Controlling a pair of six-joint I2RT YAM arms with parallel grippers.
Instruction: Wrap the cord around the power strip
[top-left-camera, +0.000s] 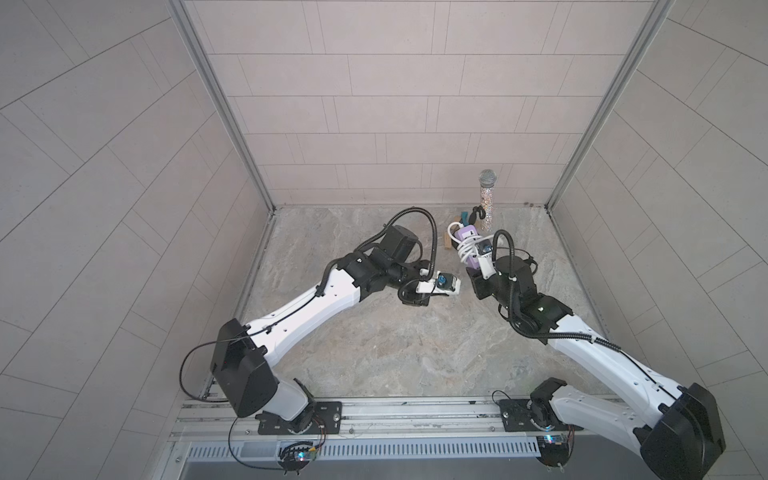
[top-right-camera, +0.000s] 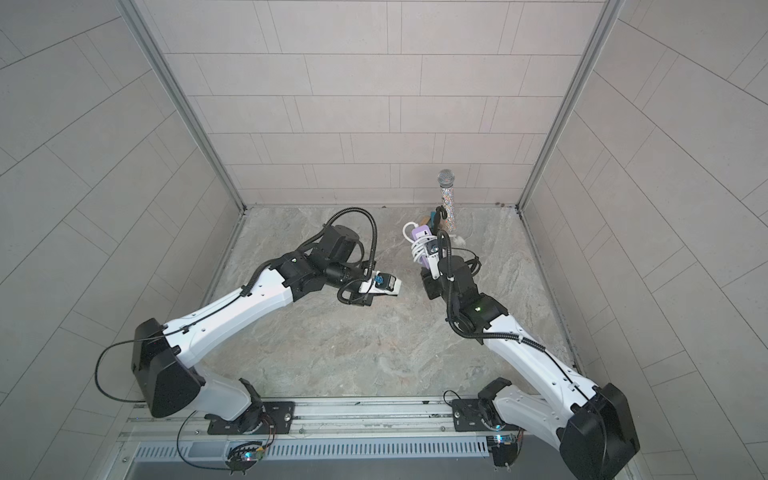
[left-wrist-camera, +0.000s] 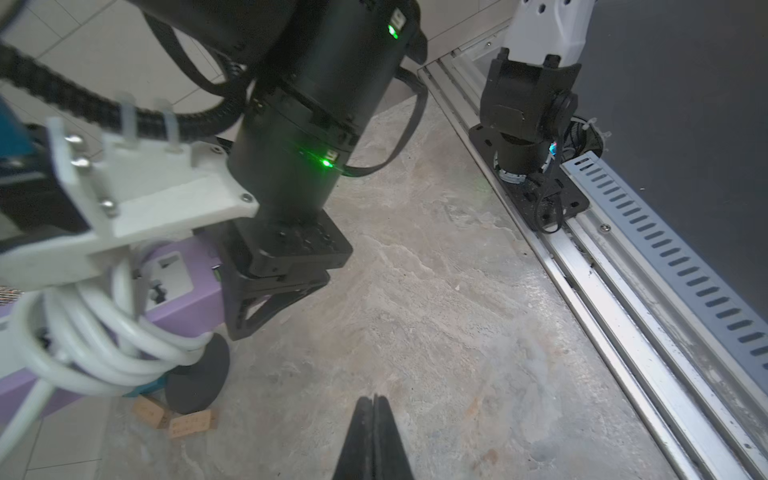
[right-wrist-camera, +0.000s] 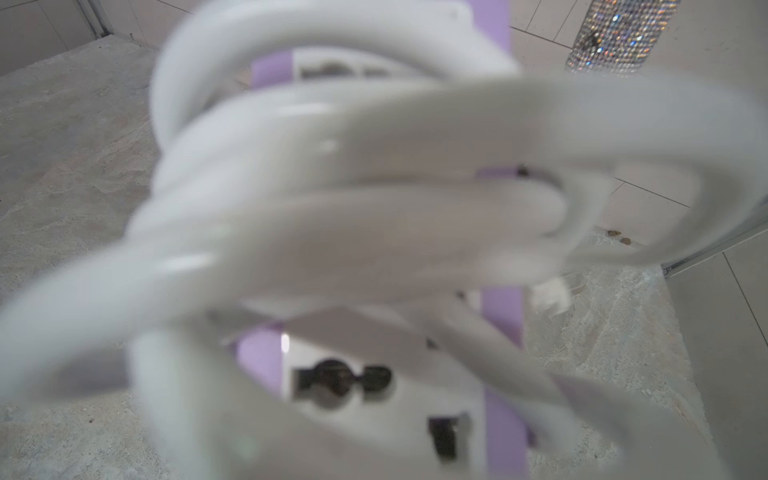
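The lilac power strip is held up in the air by my right gripper, which is shut on its lower end. Several loops of the thick white cord go around its middle, and they fill most of the right wrist view. Left of the strip, my left gripper is shut with nothing between its fingertips. The cord lies outside them, apart from the left gripper. In the right wrist view, one loose loop of cord bulges out to the right of the strip.
A glittering microphone stands near the back wall. The round black stand base and wooden blocks sit on the floor beneath the strip. The middle and front of the stone floor are clear.
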